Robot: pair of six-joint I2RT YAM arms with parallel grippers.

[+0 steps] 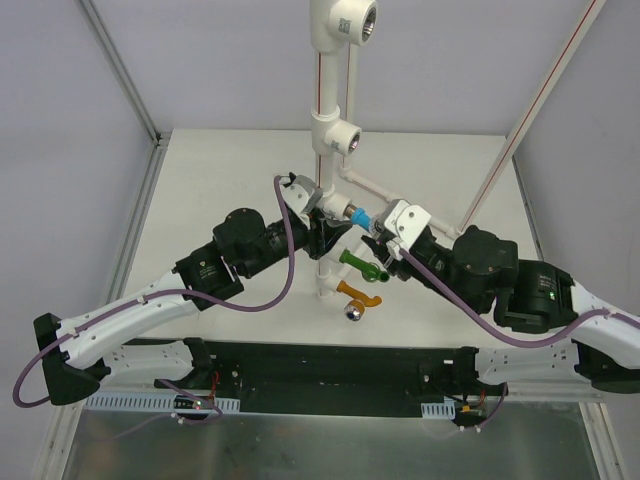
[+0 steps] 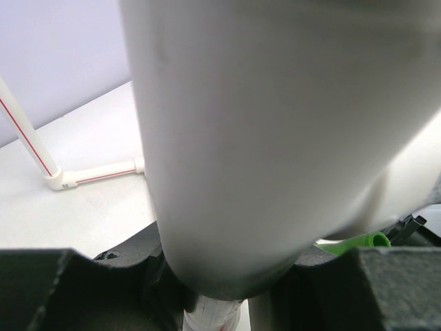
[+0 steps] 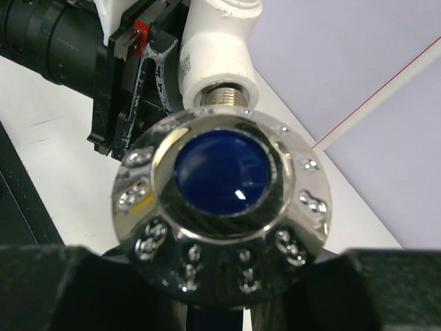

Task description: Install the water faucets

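A blue faucet (image 1: pixel 361 218) is in my right gripper (image 1: pixel 377 240), its threaded end at the mouth of a white pipe outlet (image 1: pixel 336 204). The right wrist view shows its chrome handle with a blue cap (image 3: pixel 222 172), and brass thread (image 3: pixel 225 96) still showing outside the outlet; how deep it sits cannot be told. My left gripper (image 1: pixel 325 232) is shut on the upright white pipe (image 2: pixel 212 314) just below that outlet. A large white fitting fills the left wrist view's middle. Lower on the pipe are a green faucet (image 1: pixel 360 266) and an orange faucet (image 1: pixel 357 293).
Higher up the pipe, two more outlets (image 1: pixel 345 136) face right, empty. A slanting white pipe (image 1: pixel 530 115) with a red line rises at the right. The white board (image 1: pixel 230 170) is bare at the left. A dark strip (image 1: pixel 310 380) runs along its front.
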